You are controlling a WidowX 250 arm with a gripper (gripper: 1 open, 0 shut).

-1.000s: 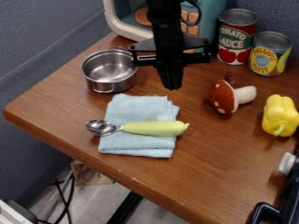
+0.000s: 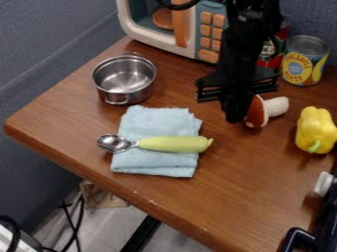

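My black gripper [image 2: 237, 106] is down over the red-and-white toy mushroom [image 2: 267, 108], covering much of it; whether its fingers are open or shut is hard to tell. Left of it, a metal spoon with a long pale yellow-green handle lies on a folded light-blue towel [image 2: 156, 168]. A small steel pot [image 2: 125, 81] stands at the back left, and a yellow pepper [image 2: 314, 131] sits at the right.
A toy microwave [image 2: 165, 32] and cans [image 2: 304, 61] stand at the back. A black object with a white knob [image 2: 324, 185] is at the right front. Bare wood [image 2: 250, 187] shows in the front middle of the table.
My gripper has moved right and down from above the table's middle to the mushroom, which it now partly hides, along with the tomato sauce can.
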